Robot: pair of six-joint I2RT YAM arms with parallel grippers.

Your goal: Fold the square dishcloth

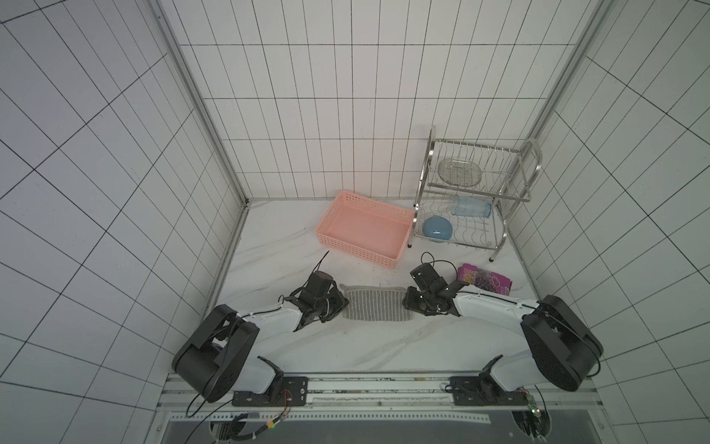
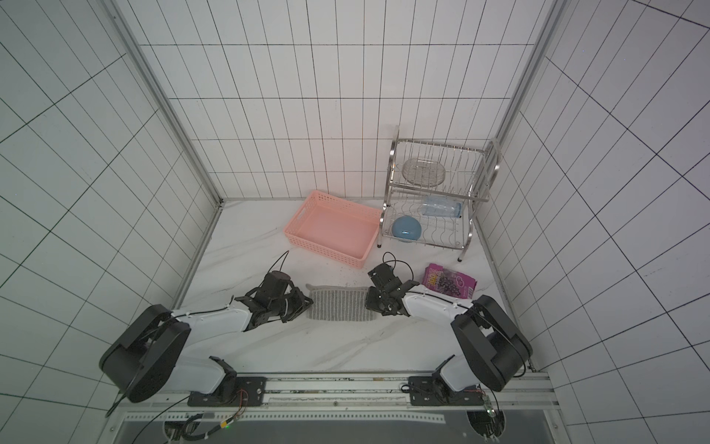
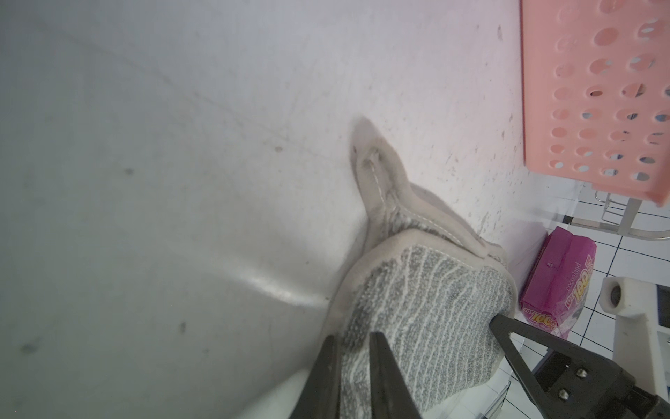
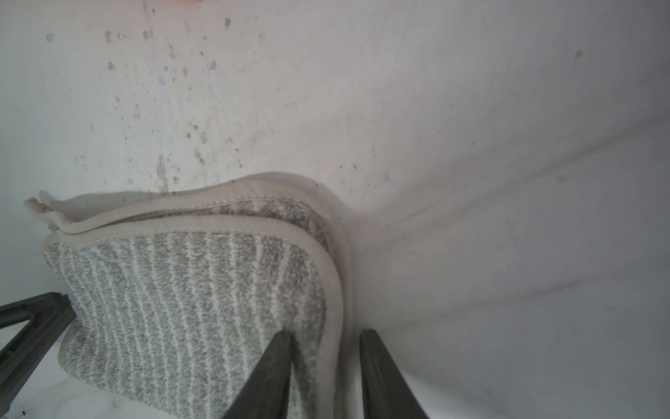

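The grey striped dishcloth (image 1: 375,303), edged in beige, lies folded into a rectangle on the table, with layered hems along its far side in both wrist views. My left gripper is low over the cloth's left end; its fingers are blurred and look part open, with cloth beneath them. My right gripper straddles the cloth's right edge, one finger over the ribbed top and the other just outside the hem, part open. Whether either fingertip touches the cloth is unclear.
A pink basket (image 1: 364,229) stands behind the cloth, a steel dish rack (image 2: 436,192) at back right. A purple package (image 2: 447,281) lies beside the right arm. Bare table lies left and in front of the cloth.
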